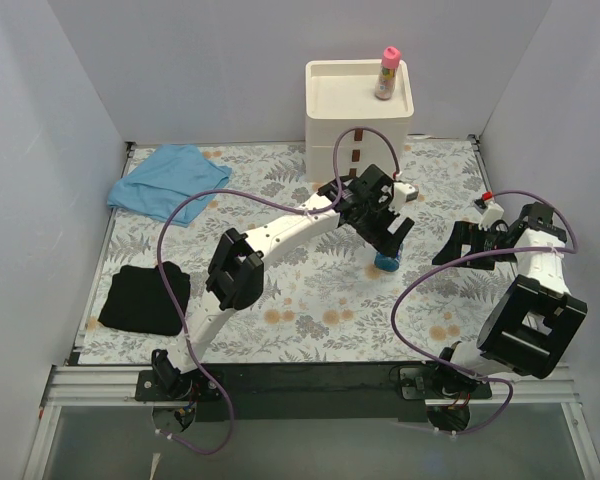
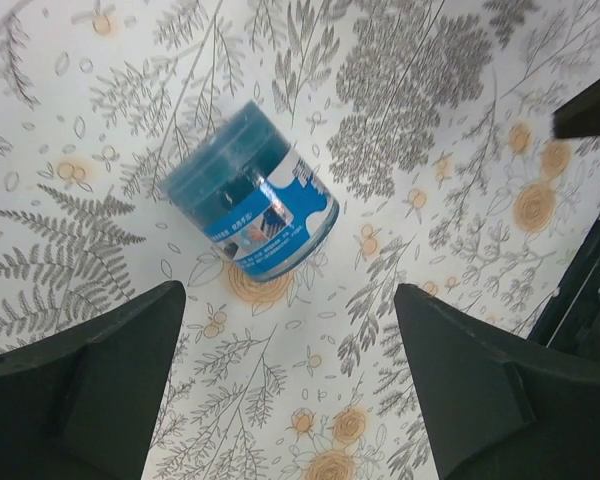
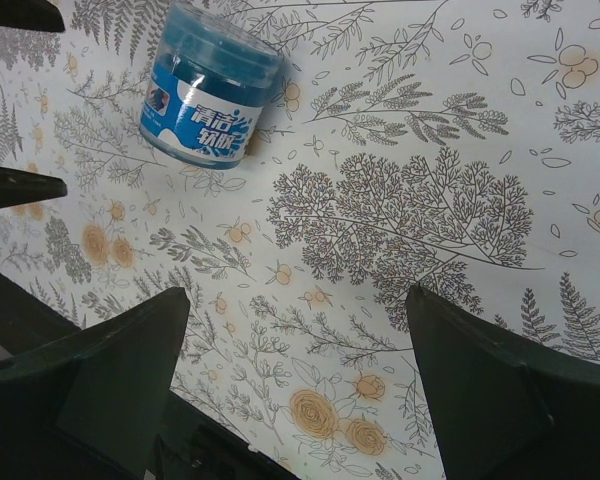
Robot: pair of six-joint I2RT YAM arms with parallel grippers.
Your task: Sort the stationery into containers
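A small jar with blue contents and a blue-and-white label (image 2: 270,215) rests on the patterned cloth. From the top view the jar (image 1: 387,262) shows near the table's middle, just in front of my left gripper (image 1: 392,236). The left wrist view has the jar ahead of the two spread fingers (image 2: 110,385), with only cloth between them. My right gripper (image 1: 462,247) is to the jar's right, its fingers (image 3: 110,385) apart and empty. In the right wrist view the jar (image 3: 208,95) is at the upper left, well clear of those fingers.
A white drawer unit (image 1: 330,95) stands at the back, with a pink-capped bottle (image 1: 388,75) on top. Blue cloth (image 1: 170,182) lies at back left, and a black cloth-like square (image 1: 145,300) at front left. The left gripper's fingertips (image 3: 35,188) come near the jar.
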